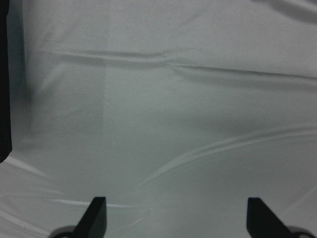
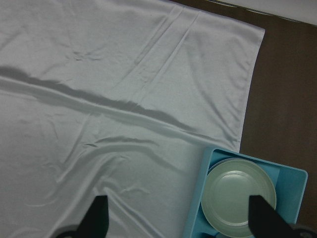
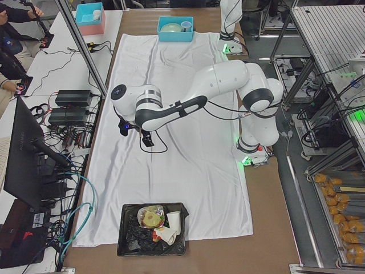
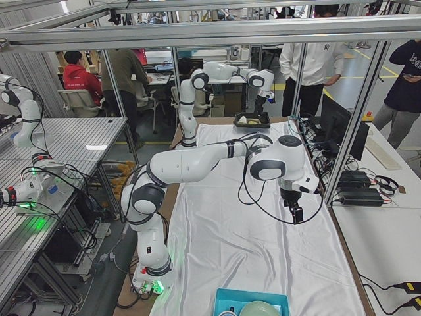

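Observation:
My left gripper (image 3: 136,133) hangs open over the white cloth (image 3: 171,182); in the left wrist view only cloth lies between its fingertips, with a dark edge at far left. My right gripper (image 4: 293,209) is over the cloth too, open and empty in the right wrist view. A light blue bin (image 2: 287,193) holding a pale green plate (image 2: 237,191) and a cup (image 3: 186,25) sits at one end of the cloth.
A black lined tray (image 3: 134,240) with wrapped food and papers stands at the opposite end. Monitor (image 3: 23,165), cables and black boxes (image 3: 71,108) line one side. The cloth's middle is clear.

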